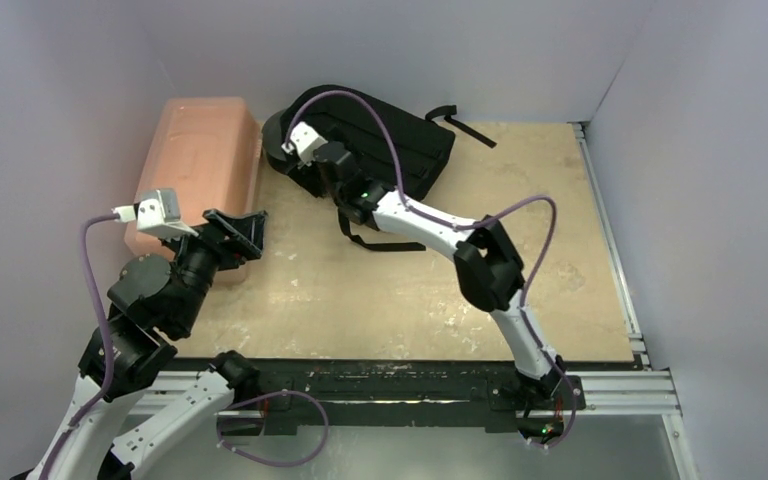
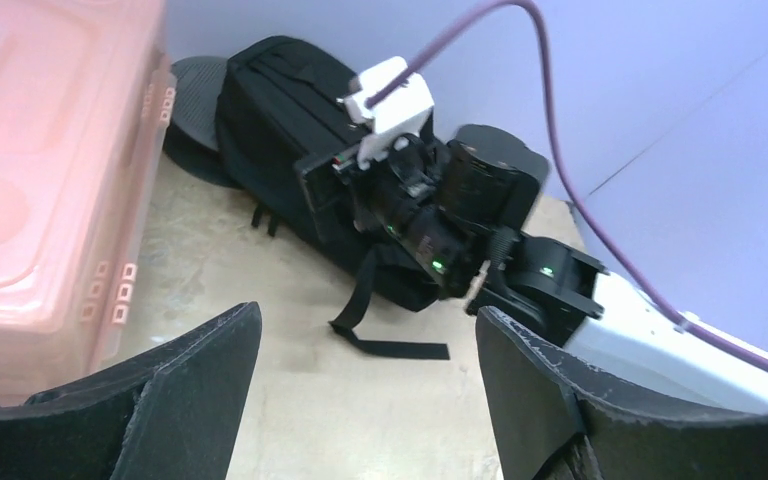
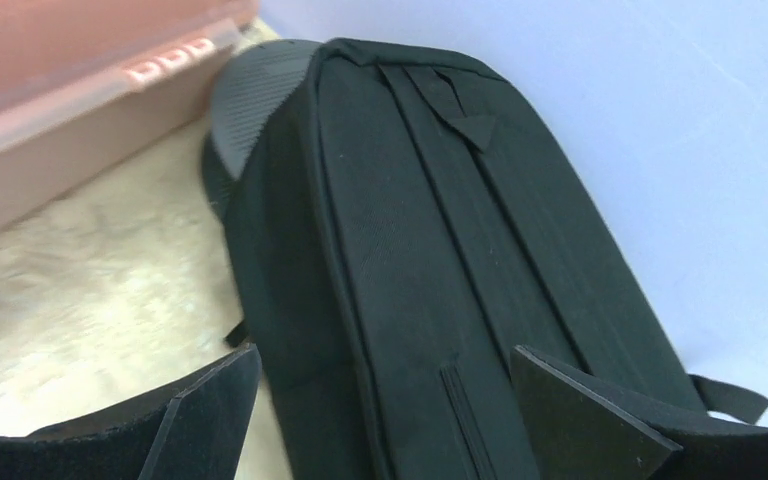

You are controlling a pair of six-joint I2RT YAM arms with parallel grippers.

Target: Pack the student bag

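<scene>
The black bag point(image 1: 403, 150) lies on its side at the back of the table, its top leaning on a dark cap point(image 1: 274, 135). A loose strap point(image 1: 390, 246) trails from it onto the table. In the right wrist view the bag point(image 3: 410, 220) fills the space beyond my right gripper, whose fingers stand wide open with no grip on it. From above, that gripper's tips are over the bag's left part and hard to make out. My left gripper is open and empty, beside the box's right side, with bare table below it.
A closed orange translucent box point(image 1: 200, 150) stands at the back left, close to the cap. Walls rise behind and on both sides. The table's front and right areas point(image 1: 360, 310) are clear.
</scene>
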